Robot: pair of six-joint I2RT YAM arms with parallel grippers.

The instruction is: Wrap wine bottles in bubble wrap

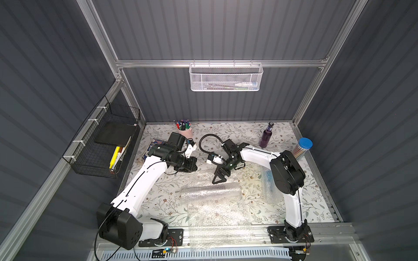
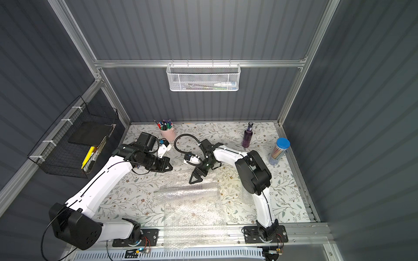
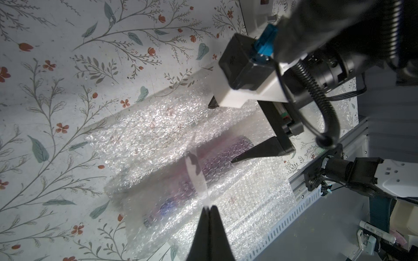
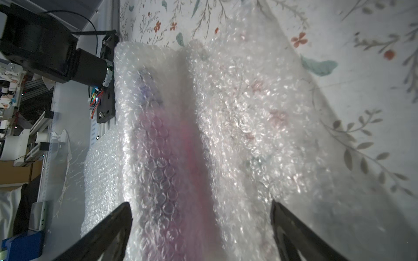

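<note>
Bubble wrap lies flat over the middle of the table and past its front edge. Folded in it is a purplish bottle on its side, the wrapped roll, seen through the film. In the left wrist view a pale strip crosses the roll. My right gripper is open above the roll, its fingers spread either side of it with no grip on it that I can make out. To the left, my left gripper is shut, a pale strip of tape held in its fingertips. A bare purple bottle stands upright at the back right.
Another bubble-wrapped bundle lies right of the middle, partly behind the right arm. A blue-lidded jar stands at the right edge, a pink pen cup at the back. My left arm mostly covers a blue box.
</note>
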